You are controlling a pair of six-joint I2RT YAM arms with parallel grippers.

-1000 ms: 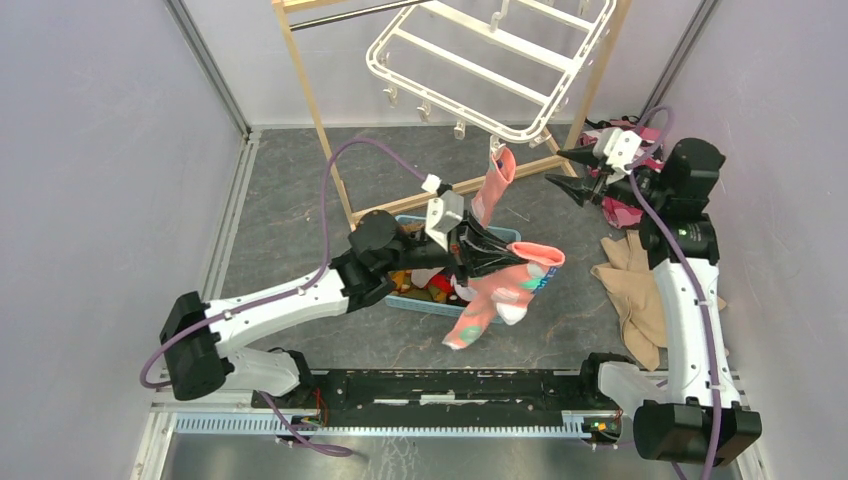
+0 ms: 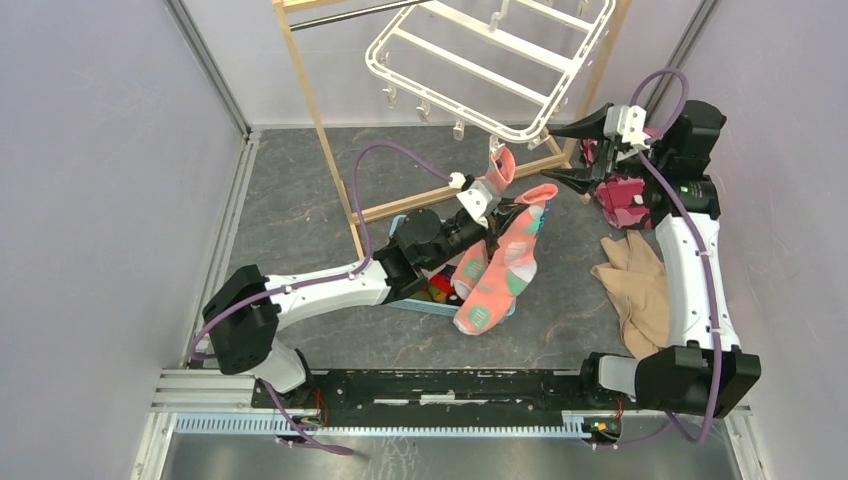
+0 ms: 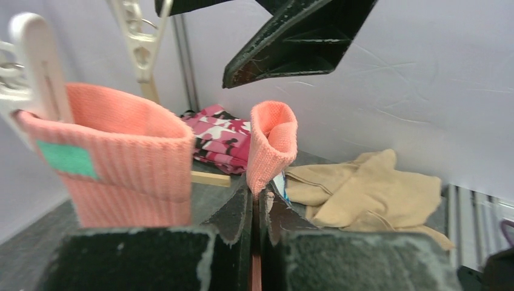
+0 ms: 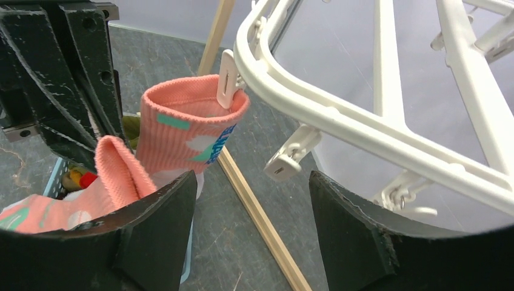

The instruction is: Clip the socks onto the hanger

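The white hanger hangs at the top with several clips along its rim. One pink sock with green and blue patches is held at its cuff by a clip of the hanger. A second pink sock dangles from my left gripper, which is shut on it below its cuff; the folded cuff stands up above the fingers. My right gripper stands open just right of the hanger's corner, nothing between its fingers. In the right wrist view a free clip hangs from the hanger's rim ahead of the right fingers.
A blue basket with colourful items sits on the floor beneath the left arm. To the right lie a tan cloth and a pink patterned cloth. The wooden frame surrounds the hanger.
My left gripper has risen and moved right with the second sock, toward the hanger. The right gripper, open throughout, has moved up and closer to the hanger's corner. The clipped sock stays in place.
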